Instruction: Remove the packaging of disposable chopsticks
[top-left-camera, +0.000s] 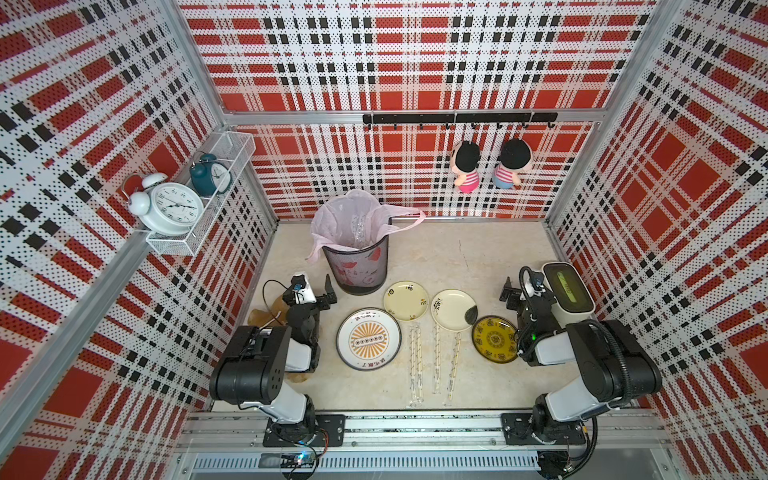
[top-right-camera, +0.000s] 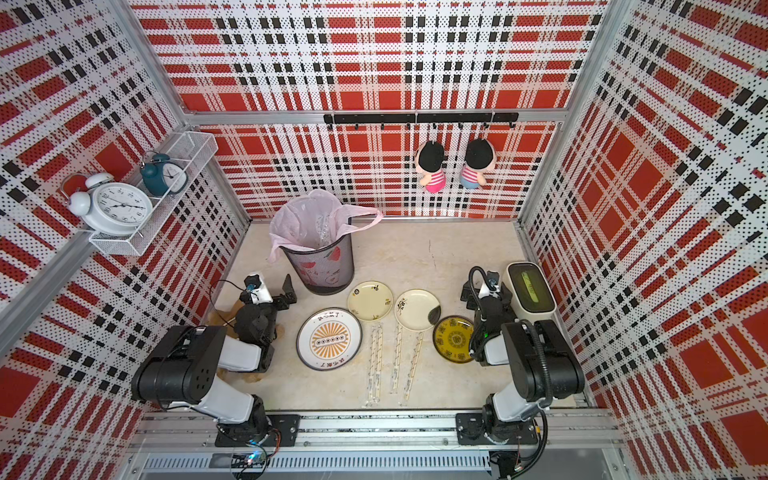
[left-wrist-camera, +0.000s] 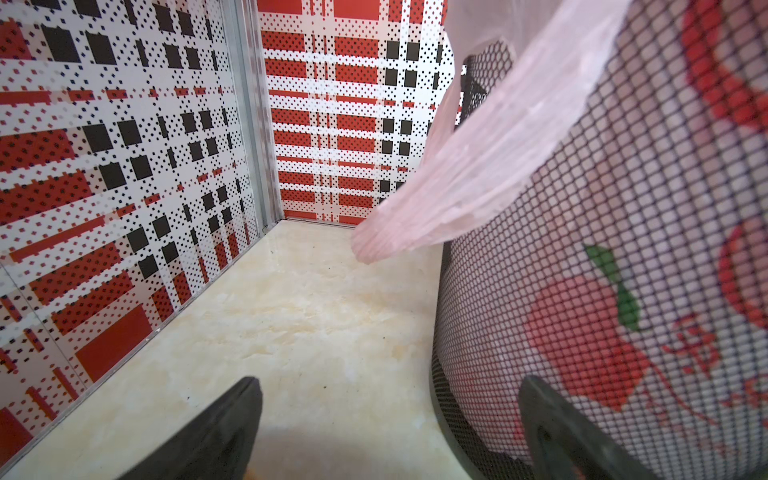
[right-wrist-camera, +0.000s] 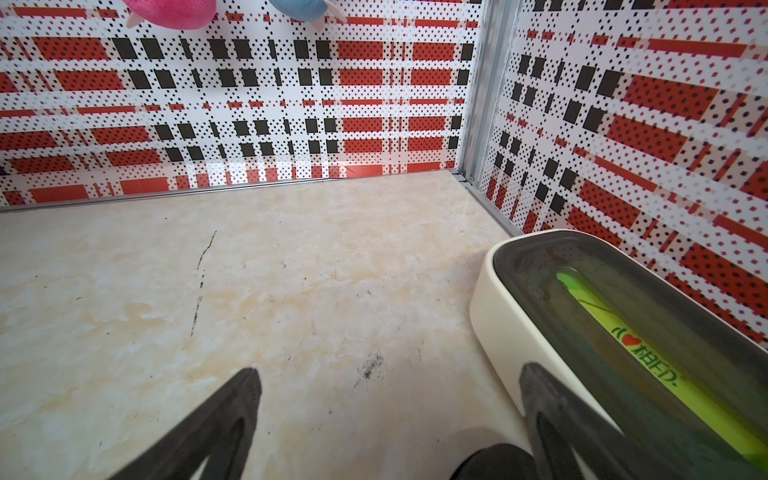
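Observation:
Several chopstick sets in clear printed wrappers lie lengthwise at the front middle of the table: a left pair of packets (top-left-camera: 416, 364), a middle packet (top-left-camera: 437, 360) and a right packet (top-left-camera: 454, 364). My left gripper is open and empty, left of the plates and close to the bin. On the far right, my right gripper also stands open with nothing between its fingers, beside a cream box. Both are well away from the packets, and neither wrist view shows them.
A mesh bin (top-left-camera: 357, 268) with a pink bag (top-left-camera: 324, 228) stands behind the plates. The striped white plate (top-left-camera: 348, 356), two yellowish plates and a brown plate (top-left-camera: 512, 352) surround the packets. The cream box (right-wrist-camera: 500, 328) stands at right. The back right table is clear.

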